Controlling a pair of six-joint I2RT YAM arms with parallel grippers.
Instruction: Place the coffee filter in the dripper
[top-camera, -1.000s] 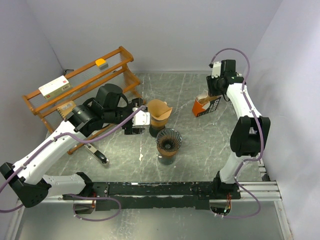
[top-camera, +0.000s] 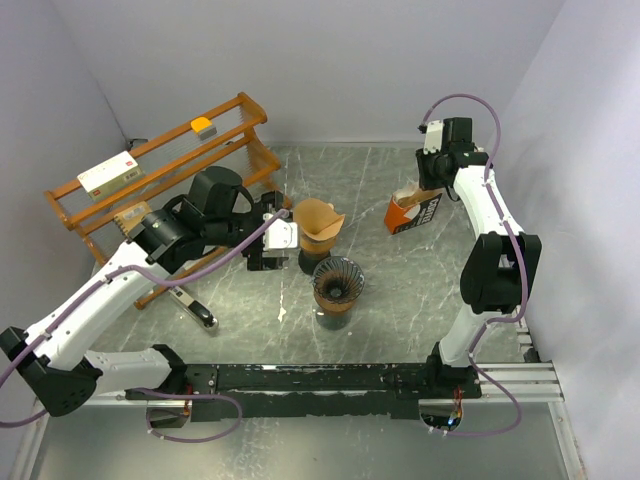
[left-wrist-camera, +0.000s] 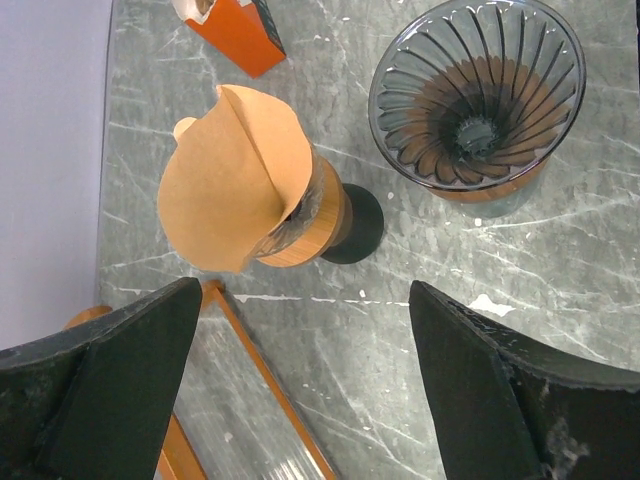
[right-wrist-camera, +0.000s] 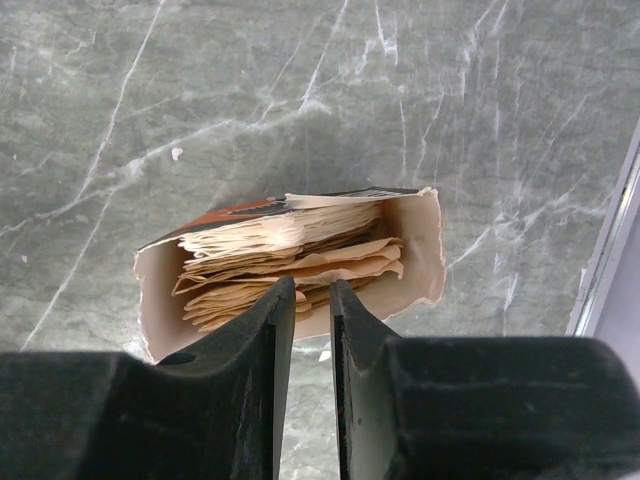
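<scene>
An orange box of paper filters (top-camera: 405, 215) stands at the back right; in the right wrist view its folded filters (right-wrist-camera: 280, 270) fill it. My right gripper (top-camera: 430, 180) is over the box, fingertips close together with a narrow gap at the filters' near edge; whether it holds any is unclear. A brown filter (top-camera: 316, 218) (left-wrist-camera: 220, 180) sits loosely atop a wood-banded stand beside a dark ribbed glass dripper (top-camera: 337, 282) (left-wrist-camera: 478, 110). My left gripper (top-camera: 265, 260) is open above the table, left of these, nothing between its fingers.
A slanted wooden rack (top-camera: 160, 182) with small boxes fills the left side, a metal tool (top-camera: 193, 308) lying at its front. Free table (top-camera: 420, 300) lies right of the dripper, and the walls are close behind and right.
The right gripper has shifted very slightly above the filter box. The left arm and the objects have not visibly moved.
</scene>
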